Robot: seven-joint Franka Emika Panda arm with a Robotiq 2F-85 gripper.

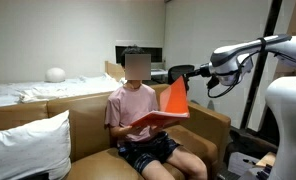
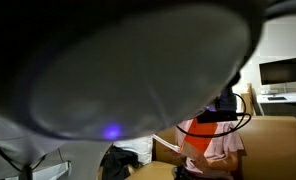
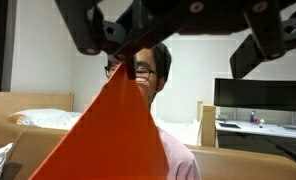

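A person (image 1: 138,102) in a pink shirt sits on the couch with an open red-orange book or folder (image 1: 174,98) held over the lap. Its raised cover points up toward my gripper (image 1: 186,74), which reaches in from the right. In the wrist view, my gripper is open, with its fingers wide apart. The corner of the orange cover (image 3: 113,125) rises to the left finger; whether it touches cannot be made out. The person's face shows behind that corner. In exterior view 2, the arm hides much of the scene, but part of the red cover (image 2: 193,135) shows.
The brown couch (image 1: 86,125) carries a white pillow (image 1: 30,148) at the left. Behind it are a bed (image 1: 48,92) and, in the wrist view, a dark monitor (image 3: 253,93). The person's head and hands are close to my gripper.
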